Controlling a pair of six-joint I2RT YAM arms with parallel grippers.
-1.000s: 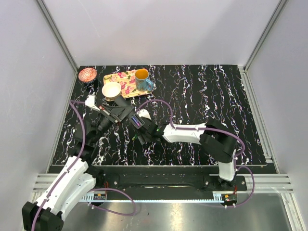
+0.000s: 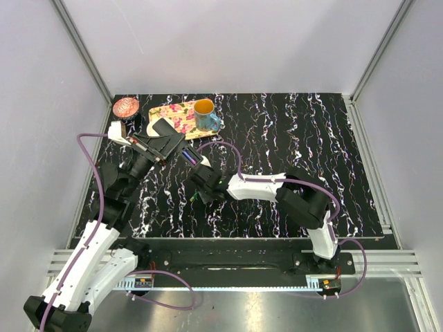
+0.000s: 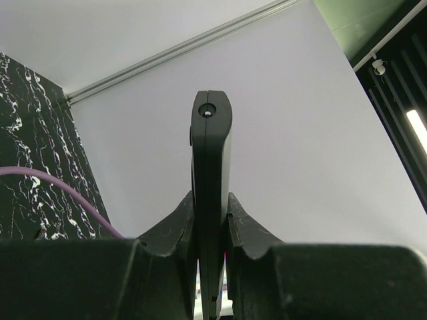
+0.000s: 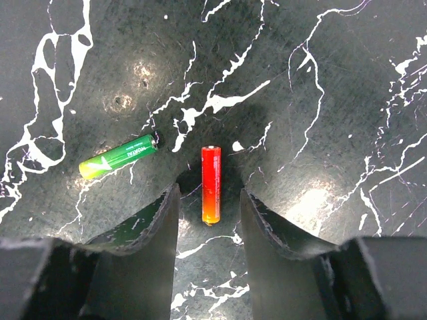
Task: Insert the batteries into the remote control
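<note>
My left gripper (image 2: pixel 163 145) is raised at the left with the dark remote control (image 3: pixel 209 153) between its fingers, seen end-on in the left wrist view. My right gripper is low over the table near the centre; its fingers stand apart around a red battery (image 4: pixel 211 183) lying on the marble, not visibly touching it. A green battery (image 4: pixel 118 157) lies diagonally to the left of the red one. In the top view the green battery (image 2: pixel 194 196) shows beside the right gripper, which hides the red one.
A patterned bowl (image 2: pixel 126 107) stands at the back left. A floral tray (image 2: pixel 181 111) holds a blue mug (image 2: pixel 205 123) and a pale bowl, partly hidden. The right part of the black marble table (image 2: pixel 291 131) is clear.
My left arm has risen and moved back-left with the remote. The right arm has shifted slightly, its elbow moving left and up in the top view.
</note>
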